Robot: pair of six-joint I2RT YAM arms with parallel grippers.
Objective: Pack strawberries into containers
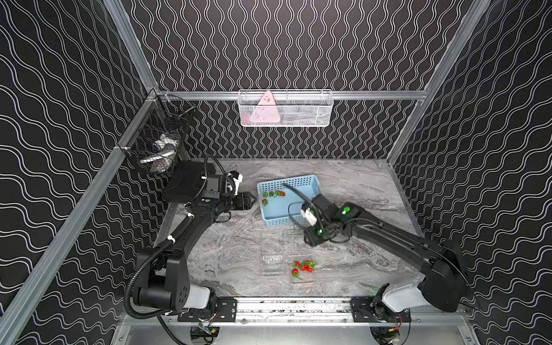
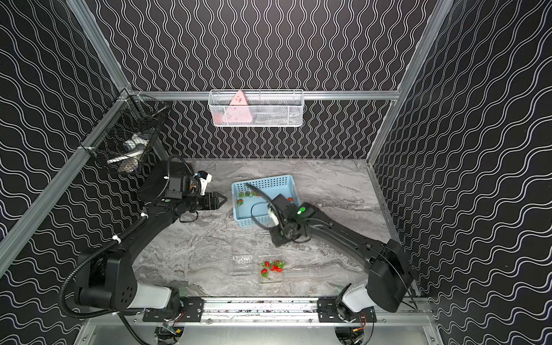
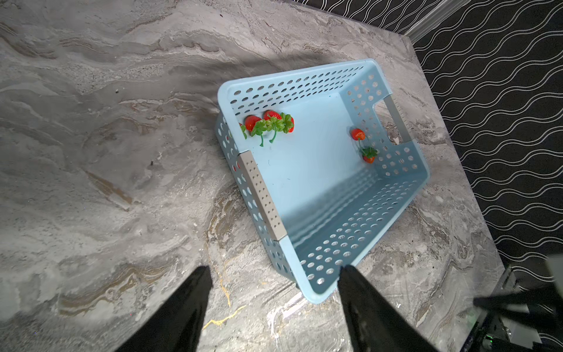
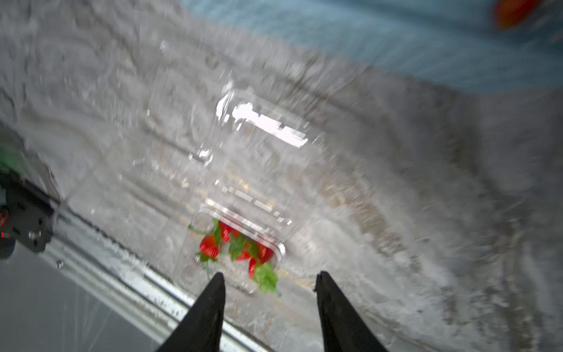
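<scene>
A light blue basket [image 3: 313, 155] holds strawberries [image 3: 271, 115] along its inner edges. A clear container [image 2: 270, 270] at the front holds several red strawberries with green tops [image 4: 208, 246]. Empty clear containers [image 4: 252, 158] lie beside it and behind it, toward the basket. My left gripper is just left of the basket in the overhead views, its fingers apart with nothing between them. My right gripper hangs over the basket's front right and the containers, fingers apart and empty; its wrist view is blurred.
A white wire basket [image 1: 284, 115] with a pink object hangs on the back wall. A black wire basket [image 1: 161, 132] hangs on the left wall above a black object [image 1: 181, 178]. The marble table is clear at the back right.
</scene>
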